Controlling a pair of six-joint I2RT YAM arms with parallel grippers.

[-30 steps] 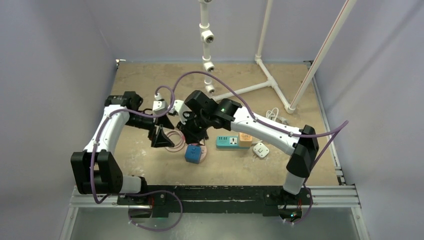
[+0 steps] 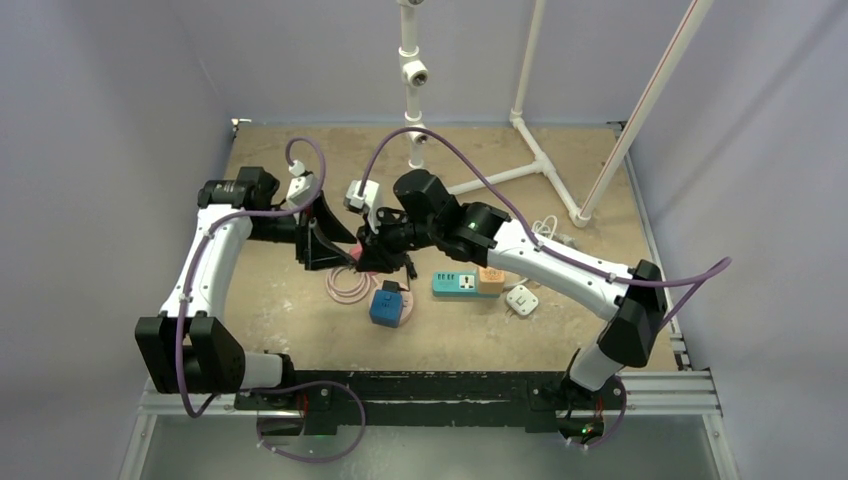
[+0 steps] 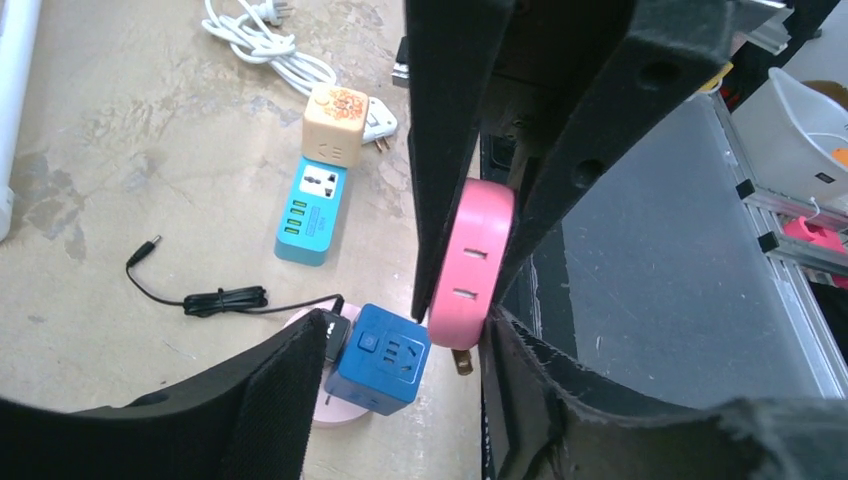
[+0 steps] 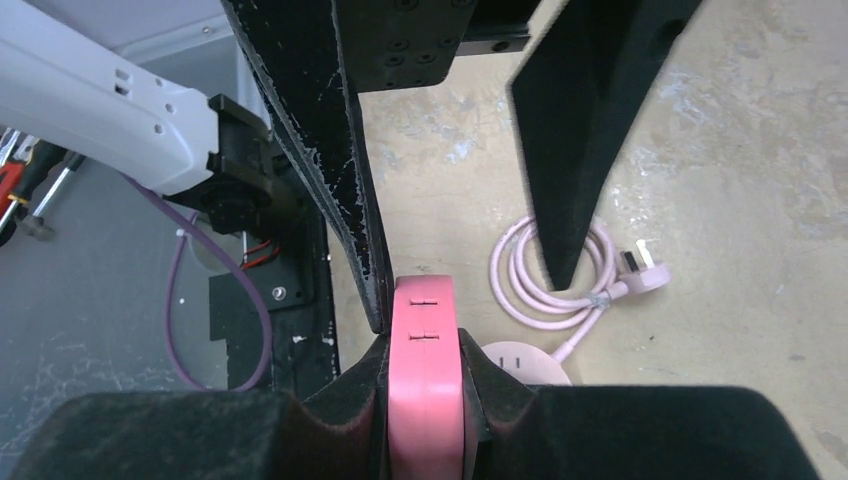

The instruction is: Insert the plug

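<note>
A pink socket piece [image 3: 470, 265] [image 4: 425, 380] is clamped in my right gripper [image 2: 365, 258], two slots showing on its face. My left gripper [image 2: 325, 240] is just left of it; in the left wrist view its fingers stand apart in the foreground, with the pink piece above and between them, and I cannot tell that they touch it. Below, a blue cube socket [image 2: 386, 308] [image 3: 378, 360] sits on a pink round socket base [image 4: 525, 362], beside a black adapter [image 3: 335, 335] with a cable.
A teal power strip [image 2: 452, 283], an orange cube [image 2: 490, 281] and a white socket [image 2: 522, 300] lie right of centre. A coiled pink cable with plug [image 4: 645, 275] lies on the table. White pipe frames stand at the back.
Both grippers have shifted up and toward the back; my left gripper has also moved left, and my right gripper has risen with the pink piece.
</note>
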